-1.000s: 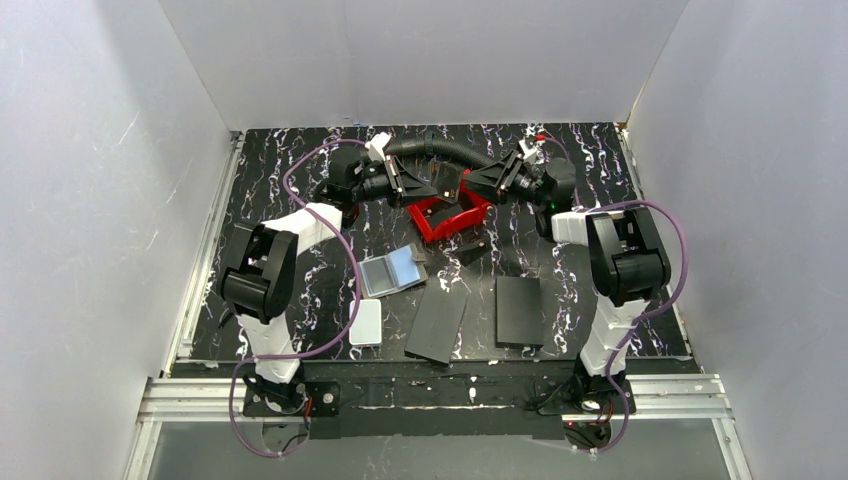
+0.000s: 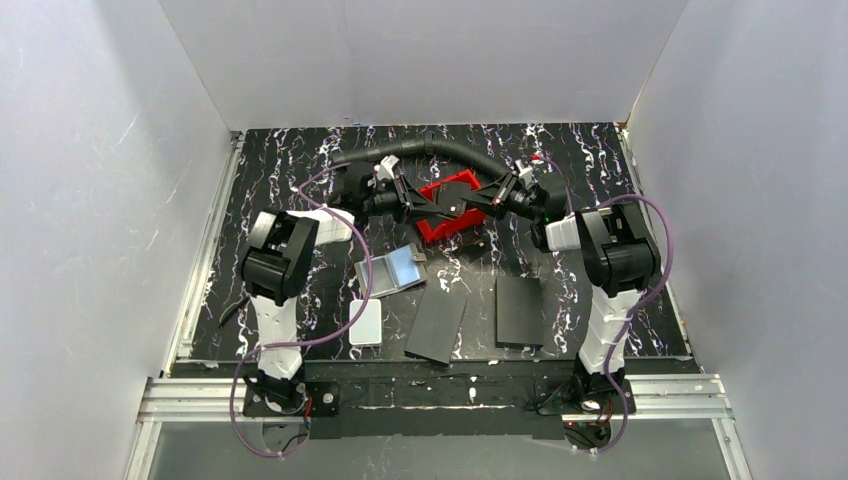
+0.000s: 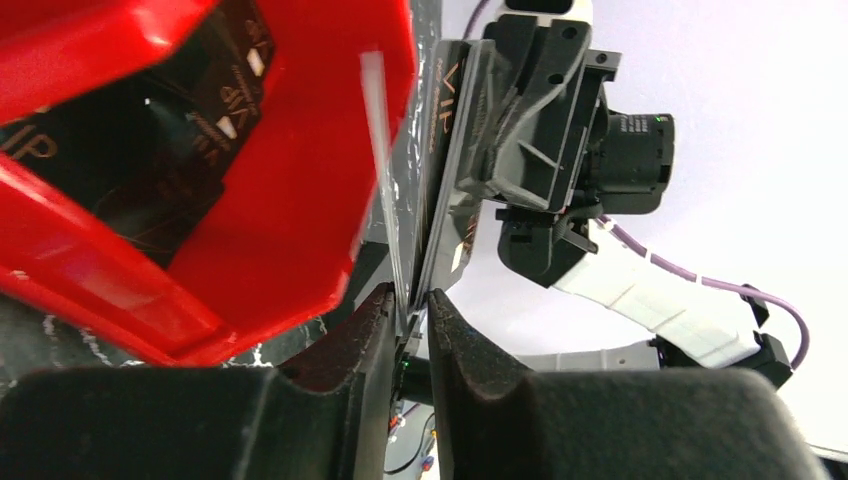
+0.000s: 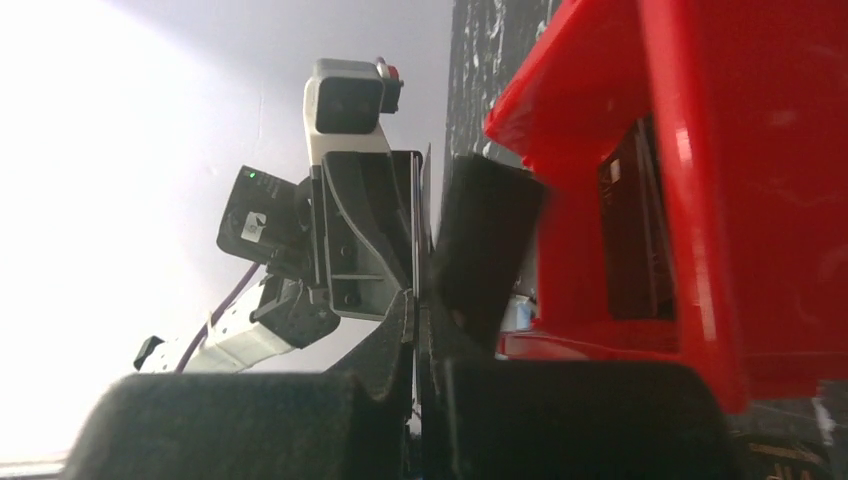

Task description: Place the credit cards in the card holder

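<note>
A dark card (image 3: 445, 130) with VIP lettering stands on edge above the red box (image 2: 437, 232), between my two grippers. My right gripper is shut on it from the right. My left gripper faces it with a small gap between its fingertips; the right wrist view shows one of its fingers (image 4: 368, 225) on each side of the card's edge. A thin pale strip (image 3: 383, 150) also rises at the left fingertips; I cannot tell what it is. More dark cards (image 3: 140, 140) lie in the box. An open grey and pale-blue case (image 2: 405, 266), perhaps the card holder, lies front left.
A dark piece (image 2: 473, 249) lies in front of the box. Two black flat panels (image 2: 437, 322) (image 2: 519, 312) and a white tile (image 2: 366, 323) lie near the front edge. A black tube (image 2: 400, 149) curves behind the box.
My left gripper has moved slightly right and lower in the top view, closer to the right gripper. The card between them now lies further down in the view, over the box.
</note>
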